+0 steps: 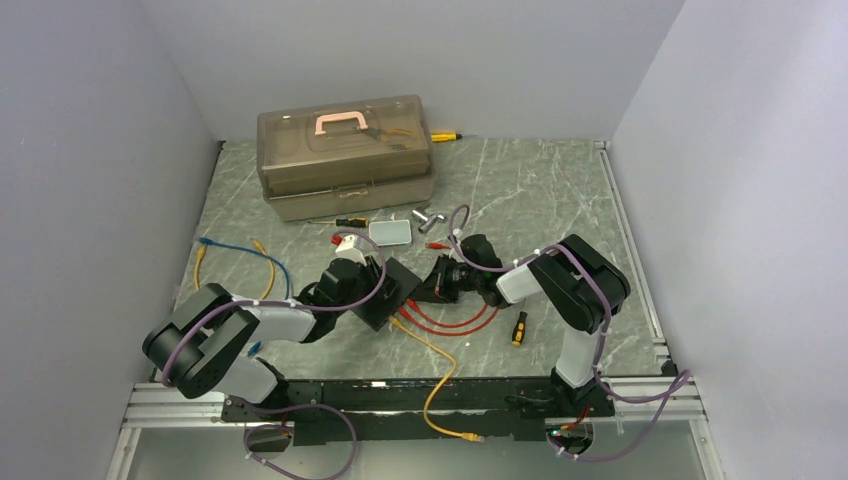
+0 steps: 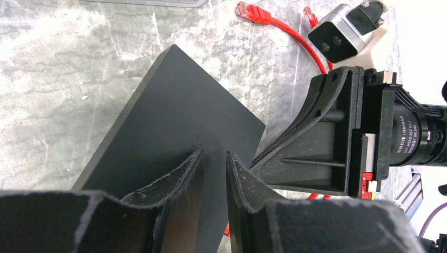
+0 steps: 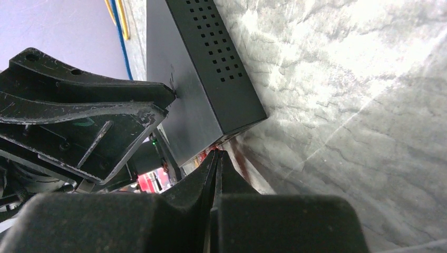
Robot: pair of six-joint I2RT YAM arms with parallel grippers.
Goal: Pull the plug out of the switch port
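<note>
The black switch (image 1: 404,279) lies flat at the middle of the table, its vented side (image 3: 216,58) facing up-right in the right wrist view. My left gripper is over its top face, open by a narrow gap with nothing between its fingers. At the port end, my right gripper is shut, its fingertips together and nothing between them. A bit of red network plug (image 3: 202,157) shows outside those fingers, still at the switch's port edge. The fingers hide most of the ports. In the top view, red cables (image 1: 450,324) run from that end.
A yellow cable (image 1: 440,360) also leaves the switch and hangs over the front edge. Behind stand a toolbox (image 1: 340,160) and a grey tray (image 1: 390,232). A screwdriver (image 1: 519,328) lies right. The back right is clear.
</note>
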